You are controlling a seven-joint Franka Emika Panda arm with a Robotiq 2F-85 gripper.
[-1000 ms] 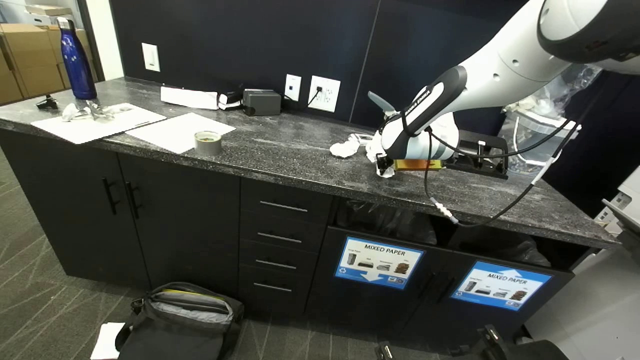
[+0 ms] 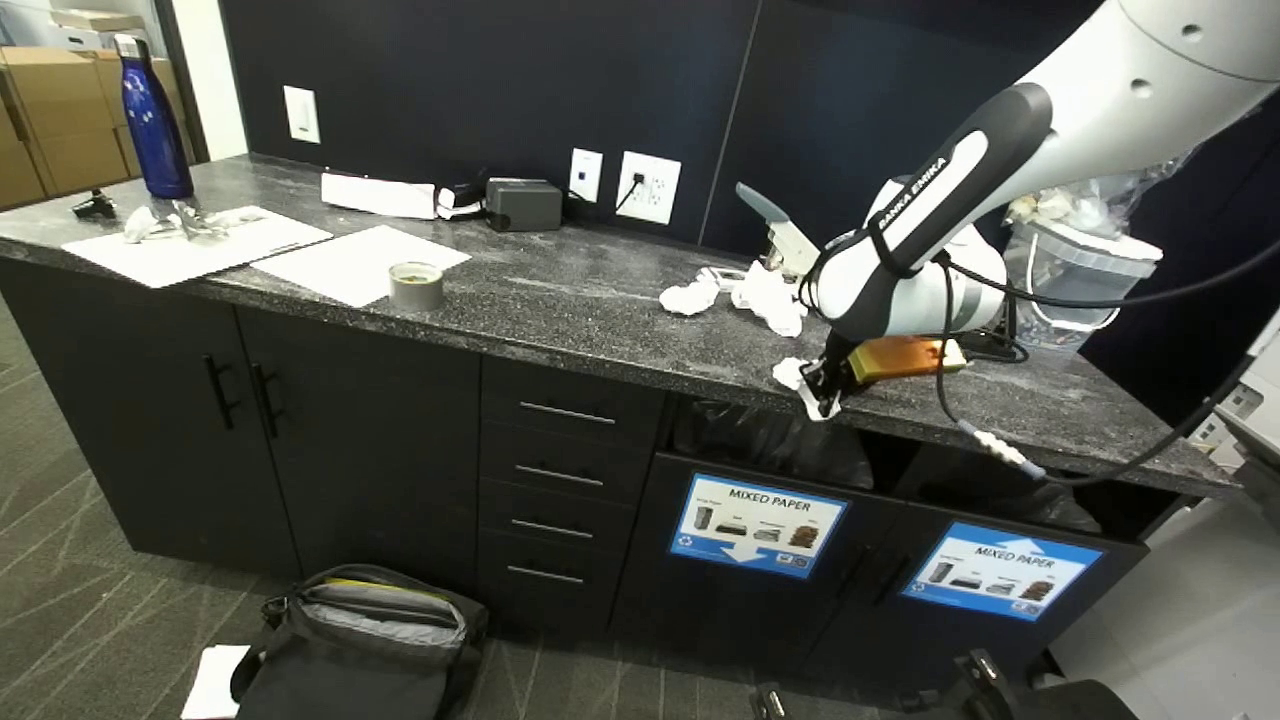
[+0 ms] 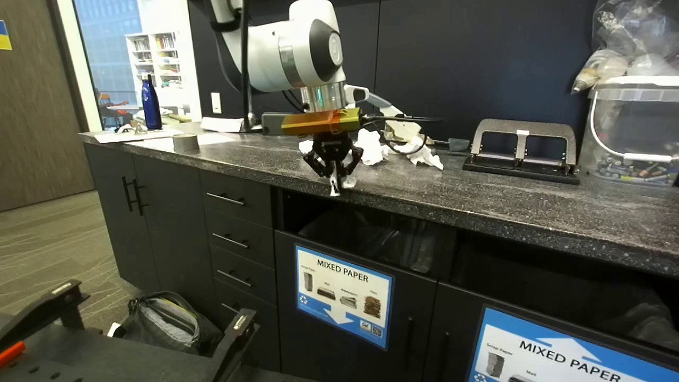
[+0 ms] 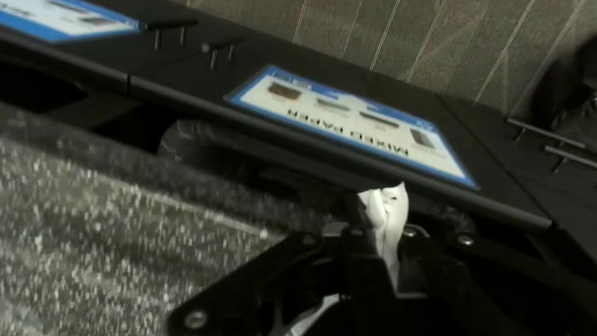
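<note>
Crumpled white paper (image 4: pixel 387 215) is pinched between the fingers of my gripper (image 3: pixel 335 181), which is shut on it at the counter's front edge. In the wrist view the paper pokes up from between the dark fingers, with another white bit low in the frame. Exterior view 1 shows the held paper (image 2: pixel 819 403) over the counter's rim, above the open slot of the mixed paper cabinet (image 2: pixel 768 444). Other crumpled paper (image 2: pixel 768 298) lies on the counter behind the gripper, with a smaller wad (image 2: pixel 687 298) to its left.
A black hole punch (image 3: pixel 522 152) and a clear bucket (image 3: pixel 627 130) stand to the right on the counter. A tape roll (image 2: pixel 416 288), paper sheets (image 2: pixel 360 262) and a blue bottle (image 2: pixel 156 126) are at the left. The middle-left counter has a dark grey box and a white packet at the back.
My gripper has moved from among the paper wads toward the counter's front edge and to the right, carrying paper with it. Other crumpled paper stays behind on the counter.
</note>
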